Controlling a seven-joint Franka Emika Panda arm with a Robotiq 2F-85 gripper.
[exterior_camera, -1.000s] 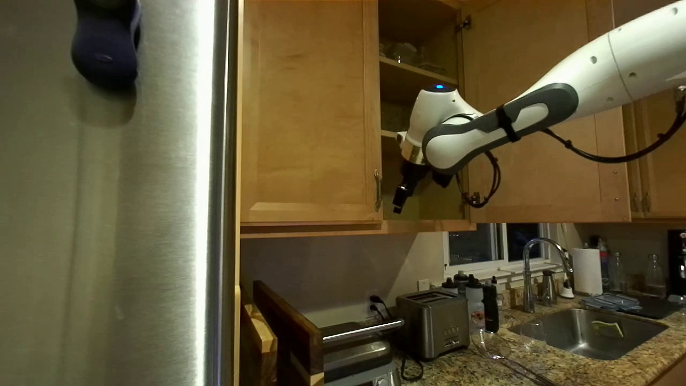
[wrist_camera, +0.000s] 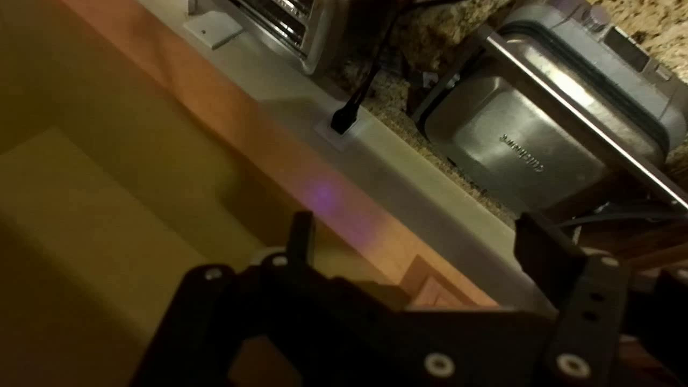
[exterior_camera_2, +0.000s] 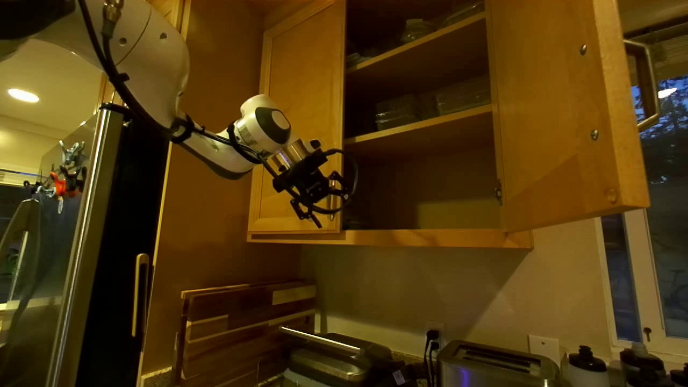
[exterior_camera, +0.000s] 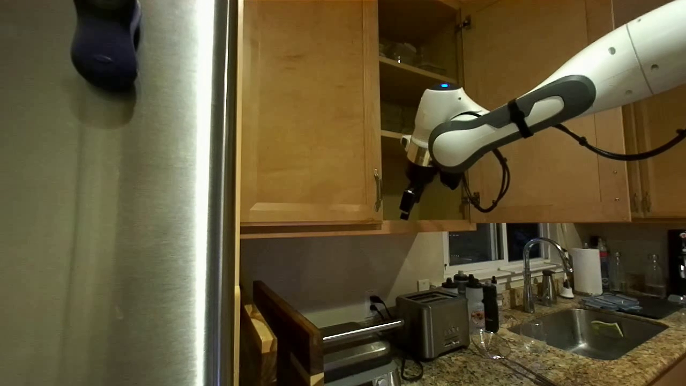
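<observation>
My gripper is open, its two black fingers wide apart with nothing between them in the wrist view. In exterior view 1 the gripper (exterior_camera: 405, 214) hangs tilted downward in front of the cabinet opening. Exterior view 2 has the gripper (exterior_camera_2: 308, 216) in front of the shut left cabinet door (exterior_camera_2: 300, 116), close to its handle; whether they touch cannot be told. The right cabinet door (exterior_camera_2: 554, 116) stands swung wide. Inside the cabinet, the bottom compartment (exterior_camera_2: 425, 187) looks empty, while dim glassware (exterior_camera_2: 417, 29) and stacked dishes (exterior_camera_2: 396, 109) sit on the shelves above.
Below, on the counter, are a toaster (exterior_camera: 434, 324), a metal Cuisinart appliance (wrist_camera: 522, 142) and upright wooden cutting boards (exterior_camera_2: 245, 329). The steel fridge (exterior_camera: 154, 257) fills the left of exterior view 1. A sink (exterior_camera: 595, 331) lies at the right.
My arm has shifted slightly right in exterior view 1, and the gripper's tip sits a little lower. The cabinet doors and counter items have stayed in place.
</observation>
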